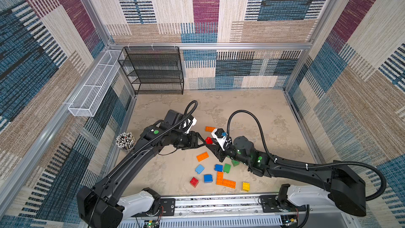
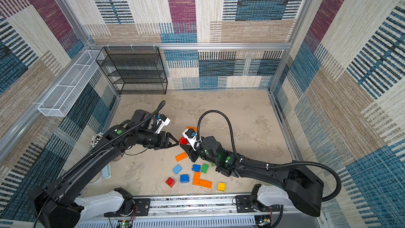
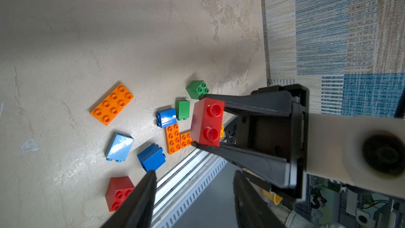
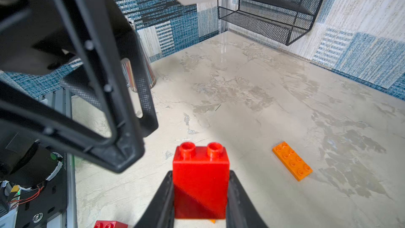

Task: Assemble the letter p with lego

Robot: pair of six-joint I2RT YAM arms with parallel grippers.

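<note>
A red brick (image 4: 200,181) is pinched between the fingers of my right gripper, lifted above the table, its two studs showing. Facing it from the left, my left gripper has its fingers apart with empty space between them. In the top left view the tips of both grippers come very close together around the red brick (image 1: 208,140); whether the left one touches it cannot be told. Near the front edge, two orange bricks (image 1: 229,183) lie in an L shape. Loose nearby are a blue brick (image 1: 208,178) and a second red brick (image 1: 194,182).
Further loose bricks lie about: light blue (image 1: 199,168), orange (image 1: 202,156), green (image 1: 227,168) and yellow (image 1: 246,186). Another orange brick (image 4: 292,160) lies farther back. A black wire shelf (image 1: 154,69) and a pen holder (image 1: 125,141) stand left. The back right table is clear.
</note>
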